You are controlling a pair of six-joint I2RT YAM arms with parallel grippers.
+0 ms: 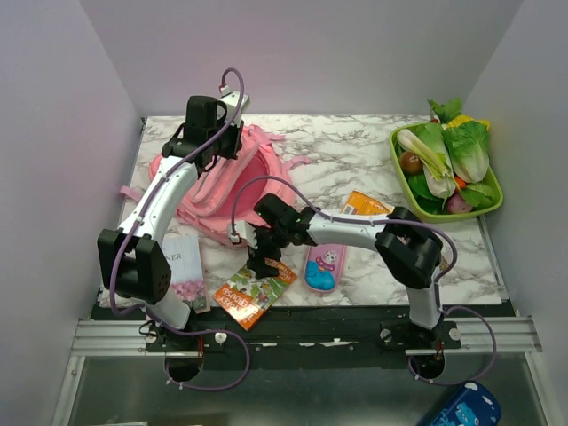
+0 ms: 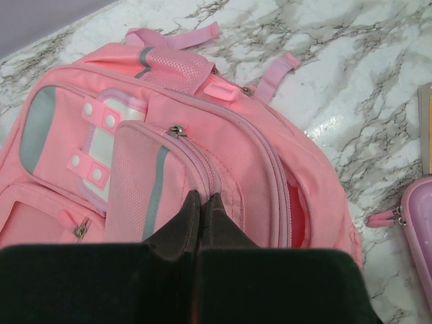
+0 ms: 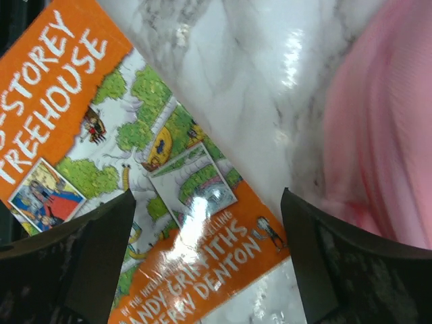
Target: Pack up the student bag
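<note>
The pink school bag [image 1: 216,194] lies at the back left with its main opening gaping toward the right. My left gripper is shut on the zipped edge of its front pocket; the tips hide how much cloth is between them. An orange Treehouse book [image 3: 158,145] lies flat on the table near the front edge. Just above it, my right gripper is open, with one finger over the book, the other just past its edge, and nothing clasped. A pink pencil case [image 1: 325,267] lies right of the book.
A book with pink flowers [image 1: 185,268] lies to the left. An orange packet [image 1: 366,204] is partly behind the right arm. The green vegetable basket [image 1: 491,206] stands at the back right, and bare marble [image 1: 342,142] spans the back middle.
</note>
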